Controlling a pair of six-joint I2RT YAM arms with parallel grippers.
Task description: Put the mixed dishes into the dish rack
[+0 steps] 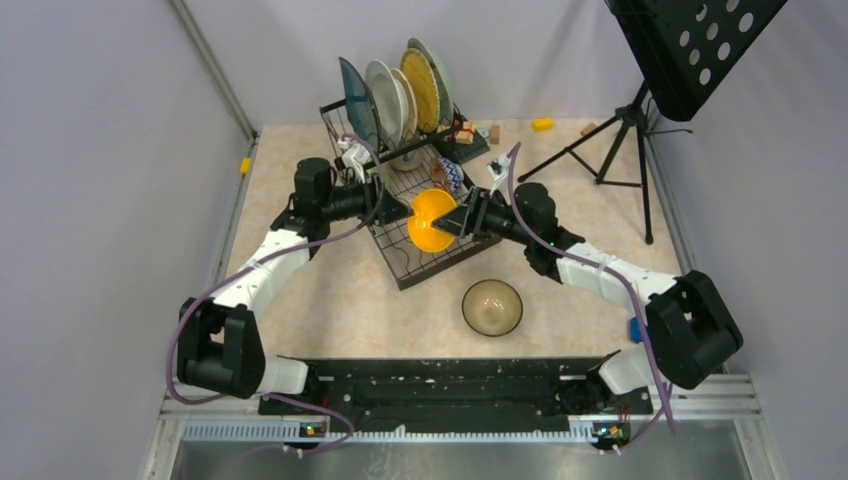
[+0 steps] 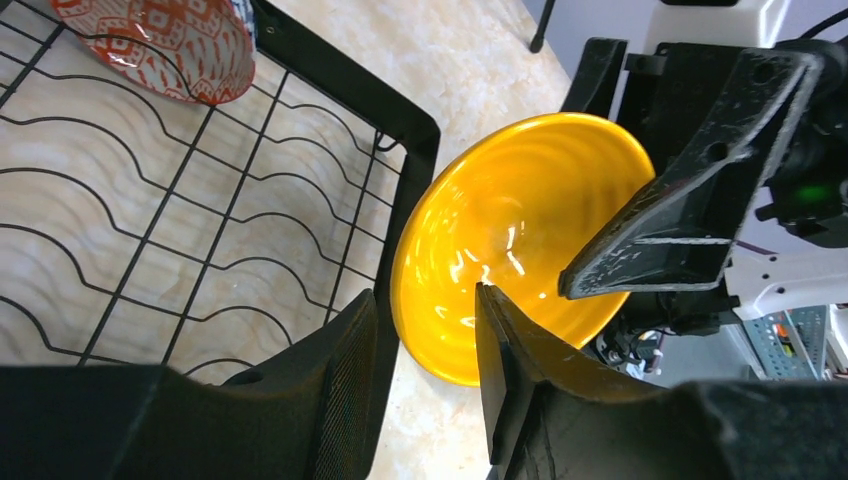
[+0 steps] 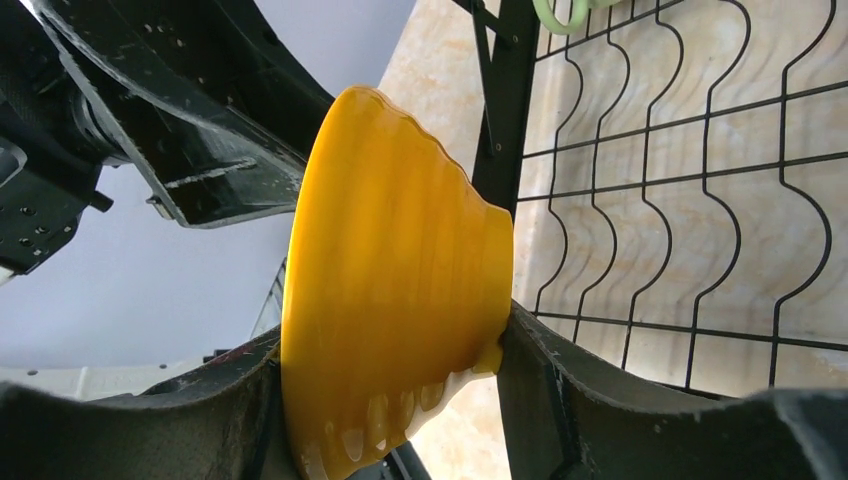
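A yellow bowl [image 1: 428, 215] [image 2: 510, 230] [image 3: 390, 280] is held on its side over the front of the dish rack [image 1: 420, 272] [image 2: 150, 240], with my right gripper [image 1: 450, 222] shut on it. My left gripper [image 1: 402, 208] is open beside the bowl, its fingertips close to it and nothing clearly between them. A red patterned bowl [image 2: 170, 50] sits in the lower rack, partly seen. Several plates [image 1: 385, 100] stand upright in the upper tier.
A beige bowl [image 1: 491, 307] lies on the table in front of the rack. A black stand [image 1: 628, 118] occupies the back right, with small blocks [image 1: 542, 124] along the back. The table is clear left of the beige bowl.
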